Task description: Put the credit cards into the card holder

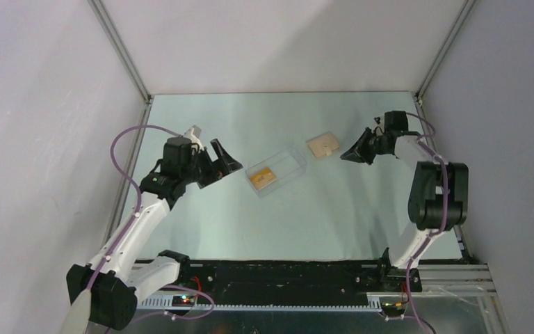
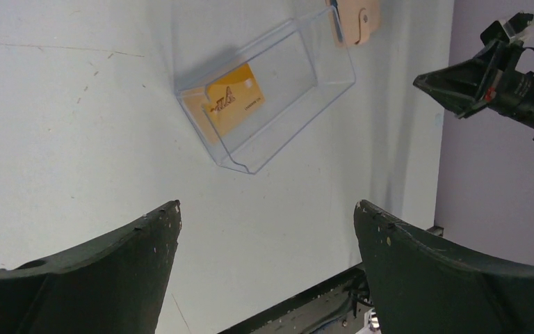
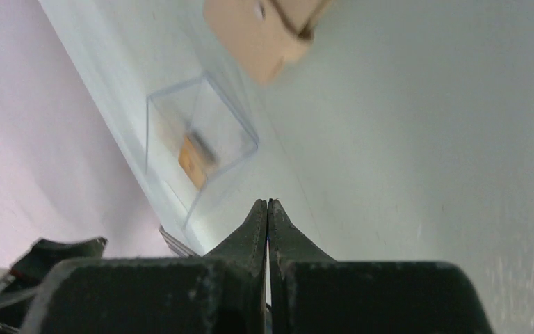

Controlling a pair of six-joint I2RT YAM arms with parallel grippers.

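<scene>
The tan card holder (image 1: 323,145) lies on the table right of centre, its flap showing at the edge nearer my right arm. My right gripper (image 1: 343,158) is to its right, apart from it; in the right wrist view the two fingertips (image 3: 256,221) meet with nothing between them, and the holder (image 3: 254,35) is blurred beyond them. An orange card or card stack (image 2: 233,101) lies at the left end of a clear box (image 2: 278,90). Left of that box my left gripper (image 1: 231,154) hangs with its fingers wide apart and empty.
The clear box's thin rim (image 1: 297,156) stands between the left gripper and the card holder. Bare table (image 1: 306,223) stretches across the front, and more lies free behind the box. Walls rise at the back and both sides.
</scene>
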